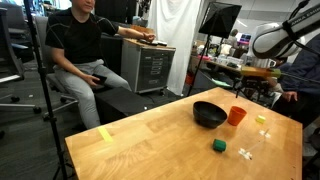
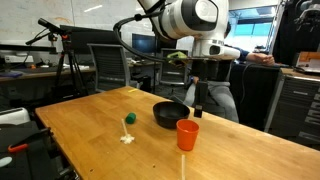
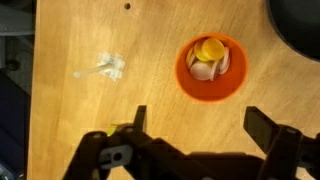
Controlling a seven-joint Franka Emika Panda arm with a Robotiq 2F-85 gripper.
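Observation:
High above the table my gripper stands open, with its fingers wide apart and nothing between them. Below it, in the wrist view, an orange cup holds a few small pieces, one yellow and others pale. A black bowl rests right beside the cup on the wooden table. Toward the table's front lies a green block. A white, thin-handled object lies flat near the table's edge.
A small yellow item sits near the cup, and a yellow strip marks the table's far-left edge. Much of the tabletop is bare. A seated person is behind the table, clear of the objects.

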